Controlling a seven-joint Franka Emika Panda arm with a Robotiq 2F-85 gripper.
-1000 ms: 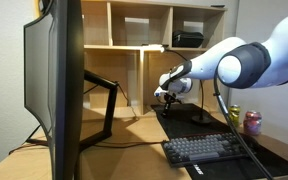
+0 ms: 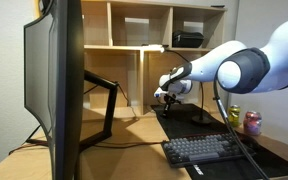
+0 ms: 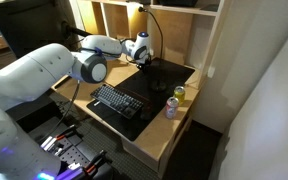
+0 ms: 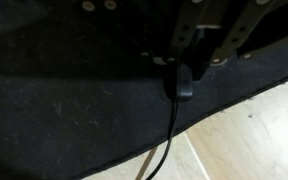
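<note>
Low over the far end of the black desk mat (image 4: pixel 74 110), my gripper (image 2: pixel 166 101) points down close to the surface. Its dark fingers (image 4: pixel 229 40) come in from the top of the wrist view. Between their tips sits a small black piece (image 4: pixel 185 84) with a thin cable (image 4: pixel 168 145) running off it toward the mat's edge. The gripper looks shut on this piece, though deep shadow hides much of the contact. In exterior view 2 the gripper (image 3: pixel 141 64) is small and the piece cannot be made out.
A keyboard (image 2: pixel 206 149) lies on the near part of the mat. A yellow can (image 3: pixel 179 94) and a pink can (image 3: pixel 171 107) stand beside it. A large monitor (image 2: pixel 59 90) fills the left of exterior view 1. Wooden shelves (image 2: pixel 96 30) rise behind, holding a black case (image 2: pixel 188 39).
The arm's dark joint has sunk slightly in exterior view 1. The gripper stays in about the same spot at the mat's far end.
</note>
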